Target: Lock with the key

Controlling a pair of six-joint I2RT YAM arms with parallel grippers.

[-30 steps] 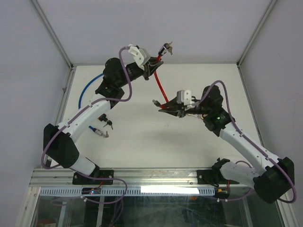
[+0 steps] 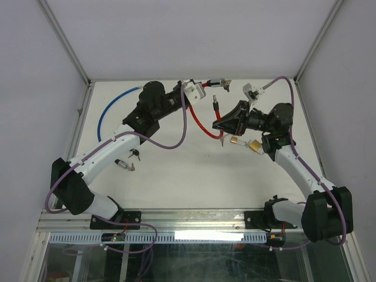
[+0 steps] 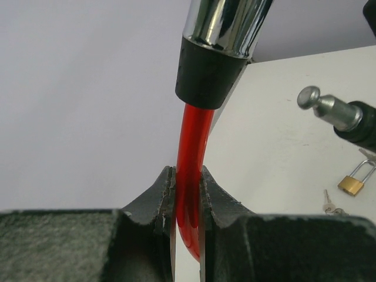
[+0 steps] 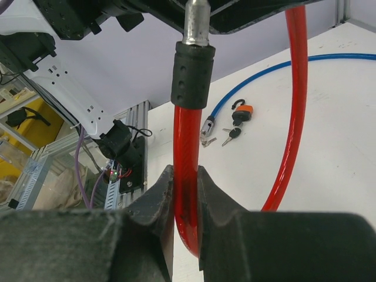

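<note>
A red cable lock [image 2: 202,128] hangs in a loop between my two grippers, clear of the table. My left gripper is shut on the red cable just behind its chrome lock body [image 2: 220,83], where keys [image 2: 227,85] show at the end. My right gripper is shut on the cable's other end. Beyond the black collar [image 4: 192,74] a silver pin [image 4: 197,23] points upward. In the left wrist view, the pin's rounded tip [image 3: 308,97] stands apart from the lock body, to its right. The keyhole is hidden.
Brass padlocks [image 2: 255,146] and keys [image 3: 331,203] lie on the right of the table. At left are a blue cable lock [image 2: 106,113], an orange-and-black padlock [image 4: 241,111] and small keys [image 4: 231,135]. The table's front middle is bare.
The left gripper came right and toward the front with the lock body. The right gripper moved right and away, turning the pin end from leftward to upright.
</note>
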